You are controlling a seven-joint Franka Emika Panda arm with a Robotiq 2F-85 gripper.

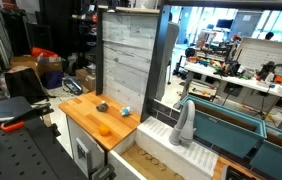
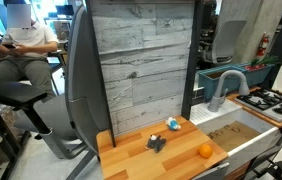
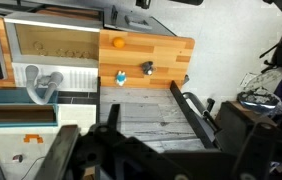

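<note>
An orange round object [image 1: 104, 129] rests on the wooden counter [image 2: 131, 155], near its front edge. Farther back on the counter are a small blue-and-white item [image 2: 173, 124] and a dark grey item [image 2: 157, 143]. From above, the wrist view has the orange object [image 3: 118, 42], the blue-and-white item [image 3: 121, 77] and the dark item [image 3: 148, 68] all apart from the gripper. My gripper is open at the bottom of that view, its dark fingers spread with only the plank wall showing between them. Neither exterior view shows the gripper.
Beside the counter is an open, wood-bottomed drawer or tray [image 1: 153, 168], with a grey faucet [image 1: 185, 122] behind it. A plank wall [image 2: 146, 75] rises at the counter's back. Blue bins [image 1: 221, 130] stand to the right. Bare counter surrounds the small items.
</note>
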